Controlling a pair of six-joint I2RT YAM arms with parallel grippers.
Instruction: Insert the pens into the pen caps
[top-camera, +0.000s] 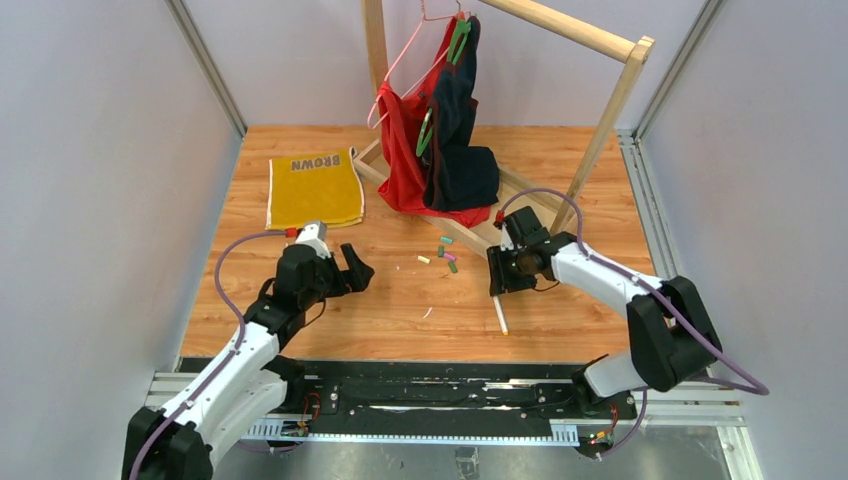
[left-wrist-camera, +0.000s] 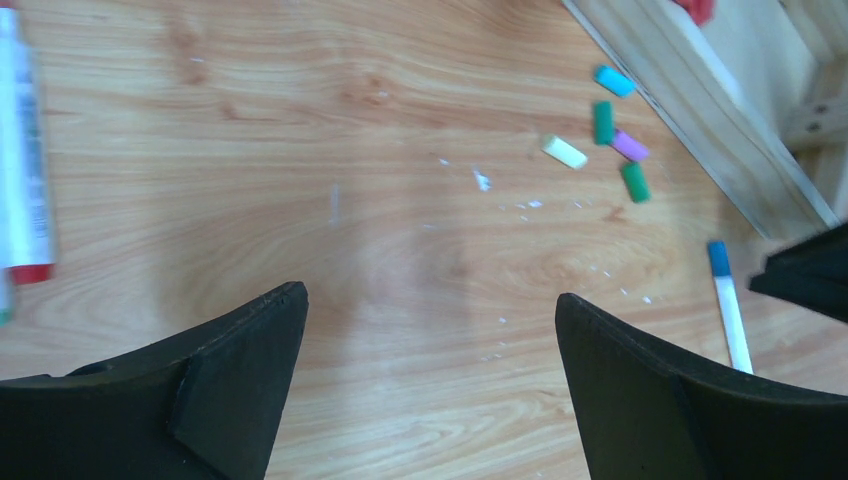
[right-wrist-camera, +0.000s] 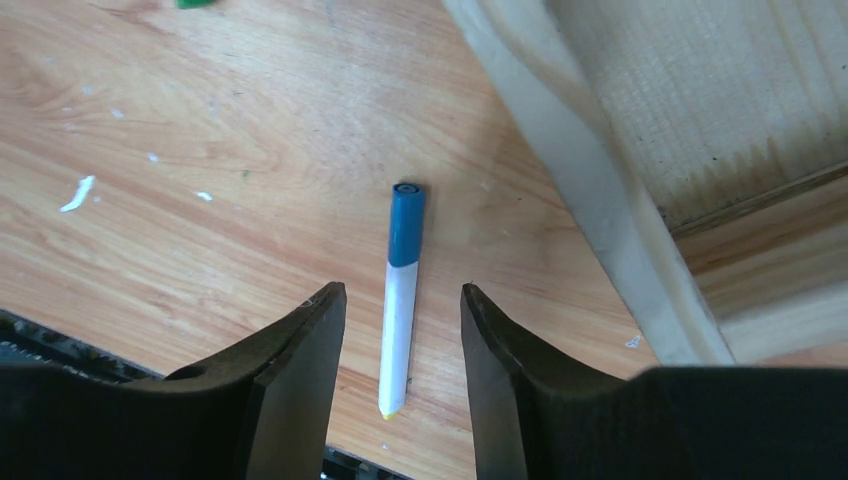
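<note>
A white pen (right-wrist-camera: 399, 310) with a blue cap (right-wrist-camera: 406, 225) on its far end lies on the wooden table at the right. My right gripper stands open over it, a finger on either side and neither touching the pen. Across the table, my left gripper is open and empty above bare wood. Several loose pen caps lie mid-table: a light blue cap (left-wrist-camera: 614, 81), a purple cap (left-wrist-camera: 630, 146), a pale cap (left-wrist-camera: 565, 152) and green ones such as this green cap (left-wrist-camera: 635, 182). More pens (left-wrist-camera: 25, 150) show blurred at the left wrist view's edge.
A wooden rack (top-camera: 640, 60) stands behind, its base edge (right-wrist-camera: 600, 190) close to the right gripper. Red and dark clothes (top-camera: 462, 178) hang from it. A yellow towel (top-camera: 316, 190) lies at the back left. The front middle of the table is clear apart from small scraps.
</note>
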